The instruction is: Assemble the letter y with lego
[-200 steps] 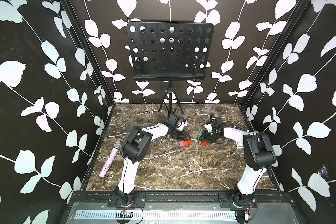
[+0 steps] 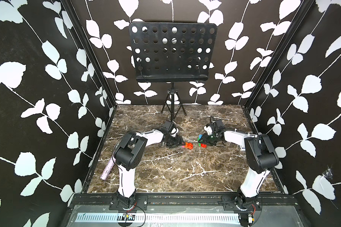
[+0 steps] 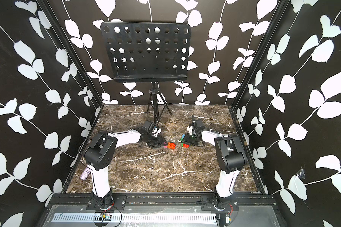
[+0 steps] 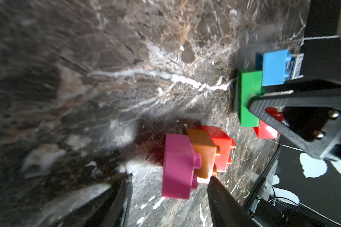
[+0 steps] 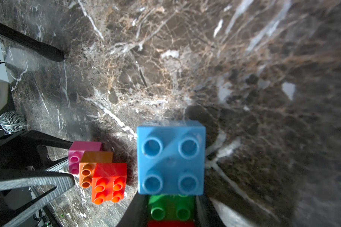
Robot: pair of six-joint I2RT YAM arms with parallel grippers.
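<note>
A joined pink brick (image 4: 177, 162), orange brick (image 4: 200, 151) and red brick (image 4: 217, 141) lie on the marble table. My left gripper is open around the pink end, its fingers on either side. To the right, my right gripper is shut on the green brick (image 4: 249, 109), which forms a stack with a light blue brick (image 5: 171, 157) and a second red brick (image 4: 266, 130), partly hidden by that gripper.
A black music stand (image 2: 172, 51) rises at the back. A microphone (image 5: 12, 121) with a pink glittery handle is on the left side. The front middle of the table (image 2: 189, 177) is clear.
My left gripper has moved down and left to the pink end of the three-brick piece. My right gripper has shifted slightly left with its stack.
</note>
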